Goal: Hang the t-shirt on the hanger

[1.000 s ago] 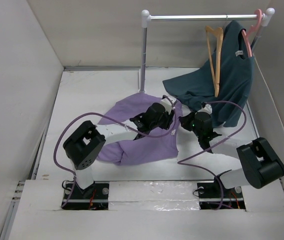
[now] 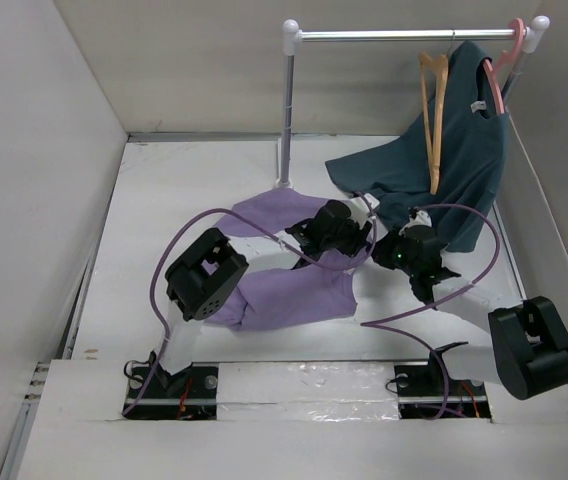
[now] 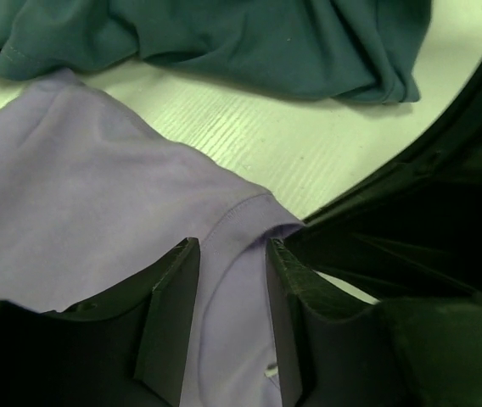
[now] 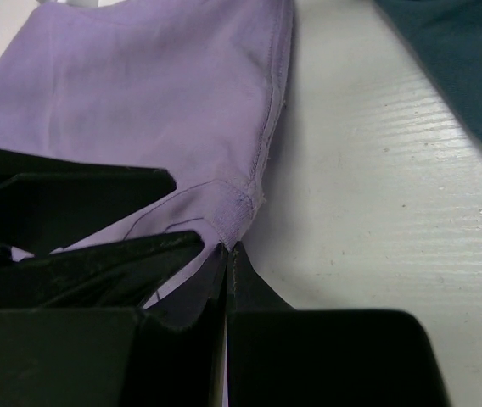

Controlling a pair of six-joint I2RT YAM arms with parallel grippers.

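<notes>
The purple t-shirt (image 2: 294, 298) lies flat on the white table, partly under my left arm. My left gripper (image 2: 359, 240) is part open over the shirt's collar edge at the right, fingertips close to the fabric. My right gripper (image 2: 384, 250) is shut at the shirt's edge, a thin corner of purple cloth at its tips. The left gripper's dark fingers reach across the right wrist view, near the right gripper. A wooden hanger (image 2: 437, 130) hangs on the rail.
The metal rack's rail (image 2: 394, 35) runs along the back. A dark teal garment (image 2: 464, 180) hangs on a pink hanger (image 2: 494, 85) at the right and spreads onto the table behind the grippers. Bare table shows on the left.
My left gripper has moved right toward the right gripper. The right arm has shifted slightly right and toward the front since a second ago. The wooden hanger has swung a little.
</notes>
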